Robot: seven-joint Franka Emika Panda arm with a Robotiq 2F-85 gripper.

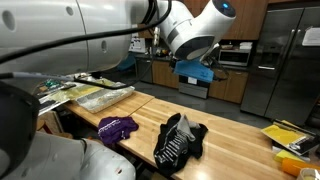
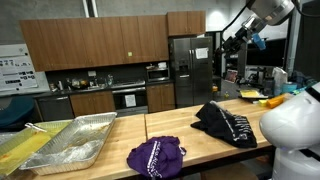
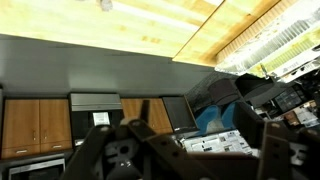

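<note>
A dark cloth with white stripes and a grey part (image 1: 180,143) lies in a loose heap on the wooden table. In the other exterior view, the same dark cloth (image 2: 222,124) rests near the table's right side. My gripper (image 1: 193,84) is up in the air above and behind the heap, apart from it. Dark fingers (image 3: 140,146) show blurred at the bottom of the wrist view, spread with a gap between them and no cloth there. A crumpled purple cloth (image 2: 157,157) lies separately on the table, left of the dark one.
A tray (image 2: 72,142) sits on the left part of the table. Yellow items (image 1: 285,134) and an orange object (image 1: 294,166) are at the right. Bare wood (image 1: 235,150) lies right of the dark cloth. Cabinets and a fridge (image 2: 193,72) stand far behind.
</note>
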